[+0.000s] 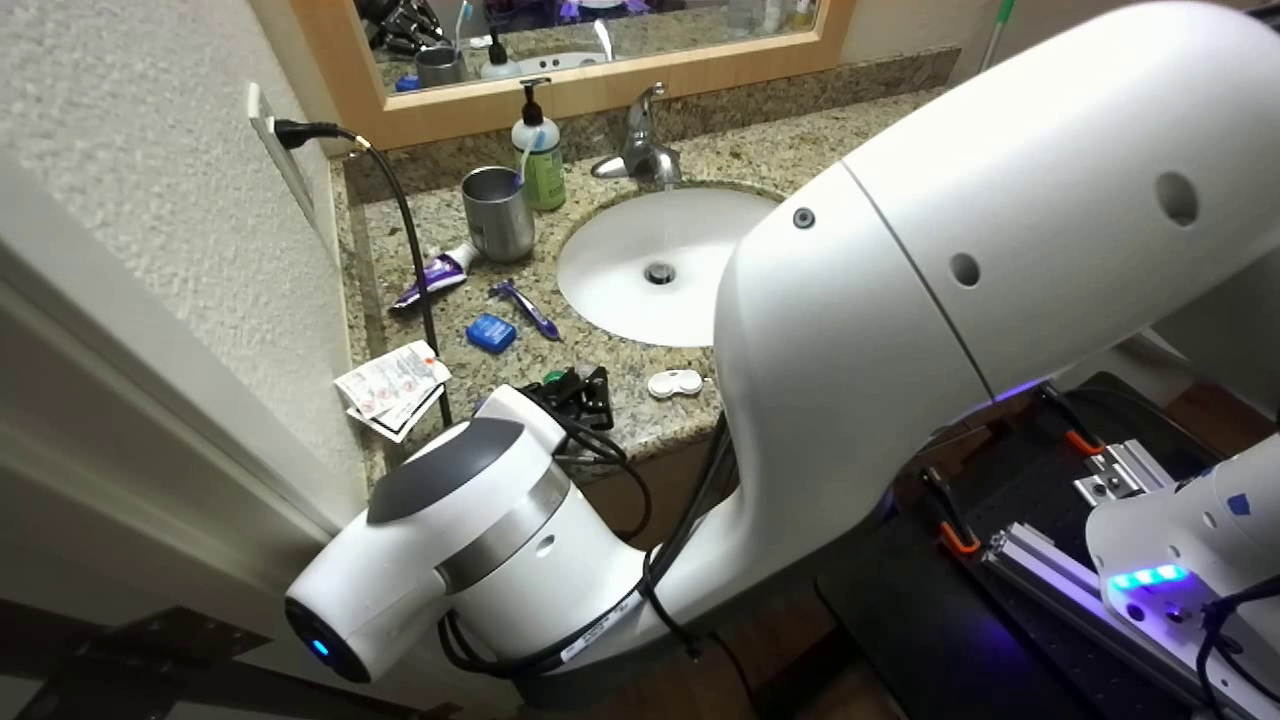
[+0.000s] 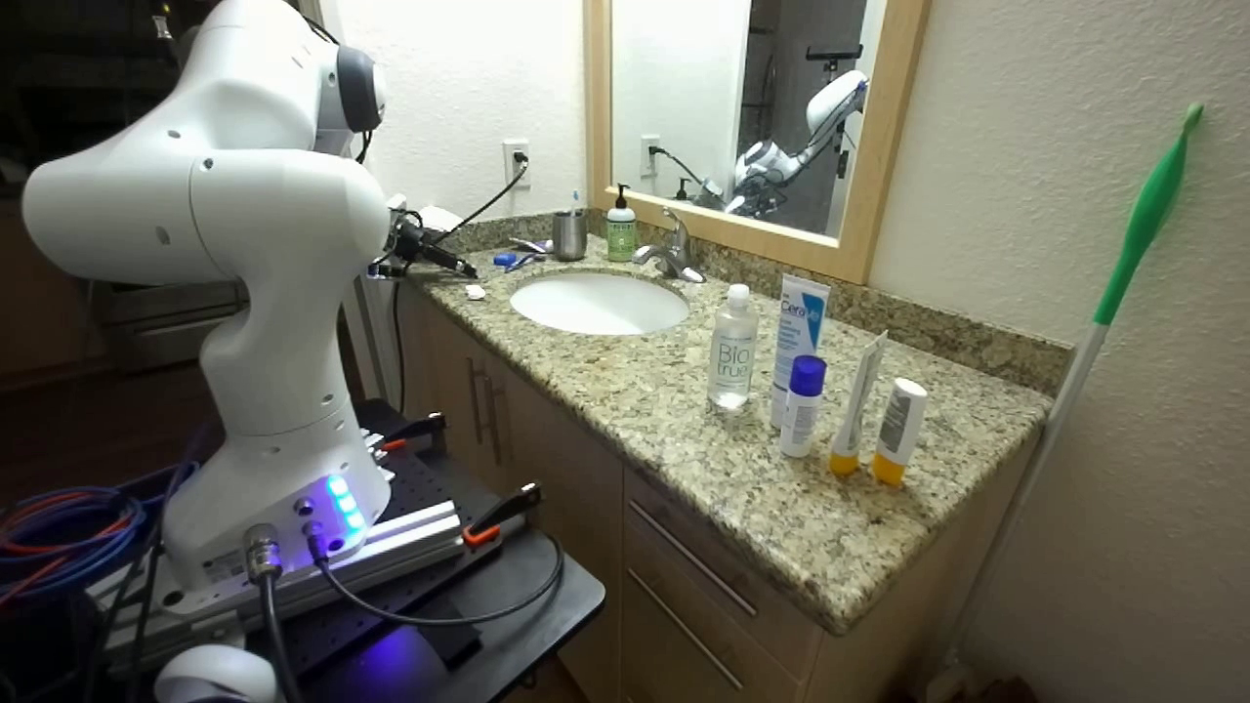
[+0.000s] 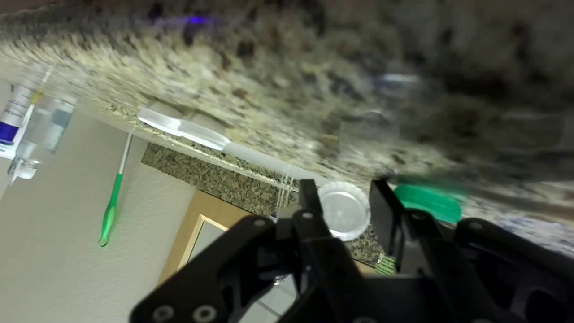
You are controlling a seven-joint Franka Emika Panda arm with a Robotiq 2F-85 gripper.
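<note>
In the wrist view, a small round cap (image 3: 344, 211), clear to whitish with a ribbed edge, sits between the two fingers of my gripper, which is shut on it. The fingers are low, close to the granite counter (image 3: 301, 80). A green cap (image 3: 428, 202) lies on the counter just beside the right finger, and a bit of it (image 1: 553, 377) also shows behind the gripper (image 1: 588, 396) in exterior view 1. The white contact lens case (image 1: 675, 383) rests to the gripper's right near the counter's front edge, and appears as a pale two-lobed shape (image 3: 183, 126) in the wrist view.
Behind the gripper lie a blue floss box (image 1: 491, 332), a purple razor (image 1: 528, 310) and a toothpaste tube (image 1: 434, 277). A steel cup (image 1: 498, 216) and soap bottle (image 1: 540, 162) stand farther back. The sink (image 1: 618, 276) opens to the right; papers (image 1: 393, 384) lie left.
</note>
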